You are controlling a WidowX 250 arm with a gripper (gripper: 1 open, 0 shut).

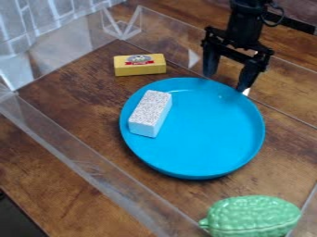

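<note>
My black gripper (231, 65) hangs at the top right, just behind the blue plate, with its two fingers spread open and nothing seen between them. The round blue plate (209, 134) holds a white speckled block (150, 112) on its left side. A yellow box (140, 64) with a printed label lies behind and left of the plate.
A green bumpy oblong object (251, 216) lies at the front right. The wooden table (62, 102) is clear at left and right. Transparent walls or panels run along the left and front of the area, and a pale grey surface shows at top left.
</note>
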